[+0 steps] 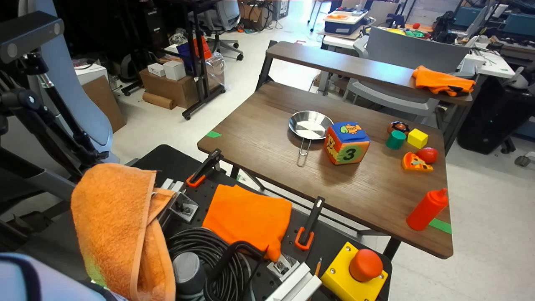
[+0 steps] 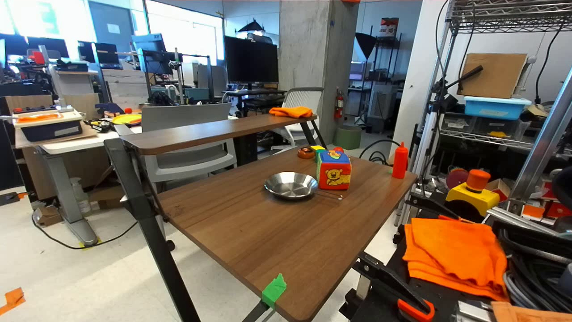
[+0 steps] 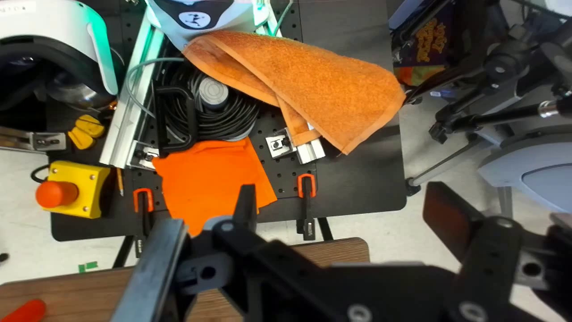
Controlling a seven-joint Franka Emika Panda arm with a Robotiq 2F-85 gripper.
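Across the lower half of the wrist view my gripper stands open, its dark fingers wide apart and nothing between them. Neither exterior view shows it. On the brown table, a steel pan rests beside a soft picture cube. Toward the table's far right lie a teal cylinder, a yellow block, a red ball and a toy pizza slice. A red squeeze bottle stands near the front right corner.
A raised shelf runs along the table's back, with an orange cloth on it. The black cart carries clamps, cables, an orange cloth, a towel and a yellow stop-button box. The table's left part is clear.
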